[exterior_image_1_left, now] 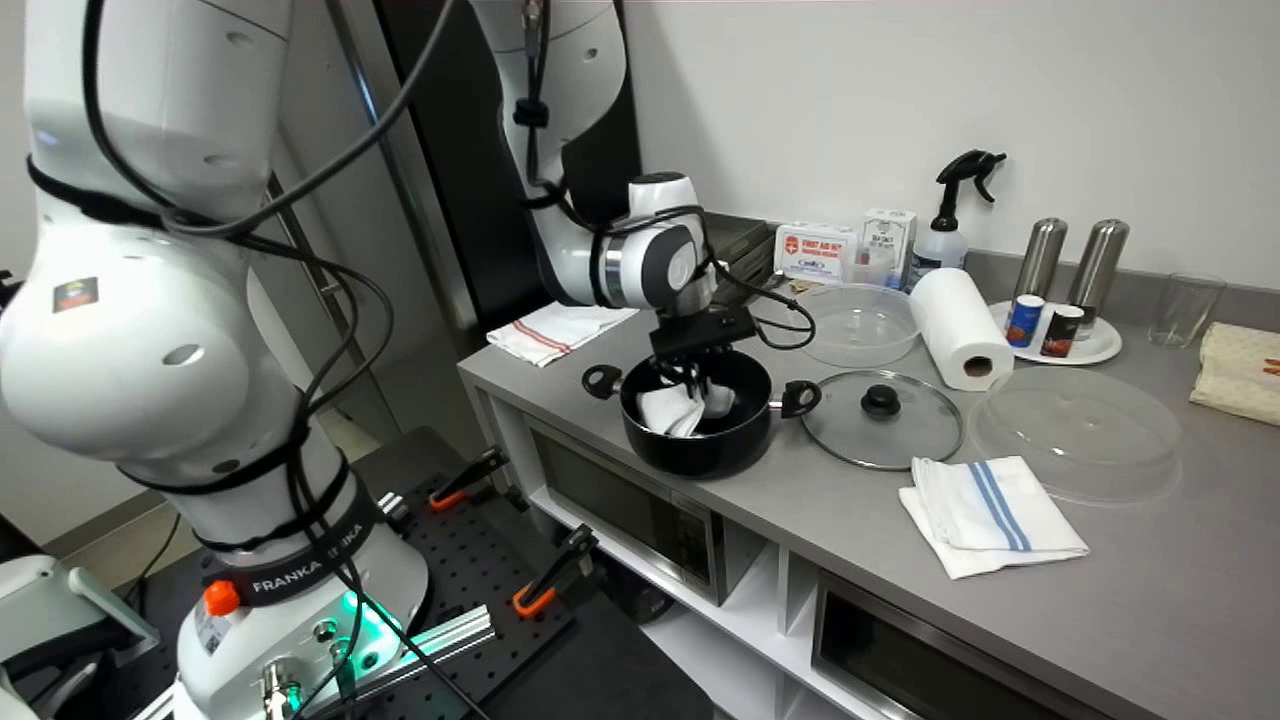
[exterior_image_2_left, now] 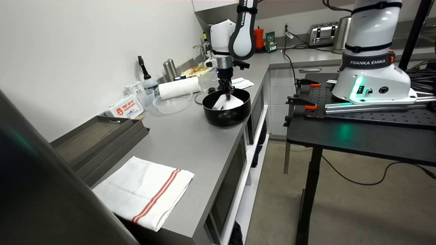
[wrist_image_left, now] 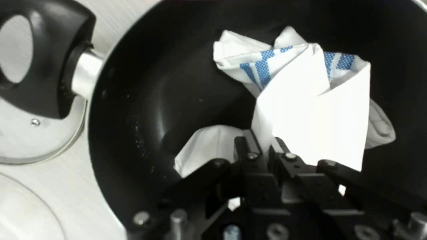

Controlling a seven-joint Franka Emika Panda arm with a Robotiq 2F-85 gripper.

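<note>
Inside the black pot (exterior_image_1_left: 698, 454) lies a crumpled white cloth (wrist_image_left: 316, 112) with blue checked stripes, seen most clearly in the wrist view. My gripper points down over the pot and is shut on a fold of this cloth. White fabric shows on both sides of the fingers (wrist_image_left: 282, 146). In exterior view 2 the cloth (exterior_image_2_left: 231, 102) rises toward the fingertips, with much of it still within the pot's walls. How the lowest part of it rests on the pot's bottom is hidden there.
A glass lid (exterior_image_1_left: 882, 420) lies just right of the pot. Beyond it are a folded blue-striped towel (exterior_image_1_left: 996, 510), a clear plastic cover (exterior_image_1_left: 1080, 426) and a paper towel roll (exterior_image_1_left: 960, 324). A red-striped towel (exterior_image_2_left: 149, 190) lies at the counter's other end, with bare counter before the pot.
</note>
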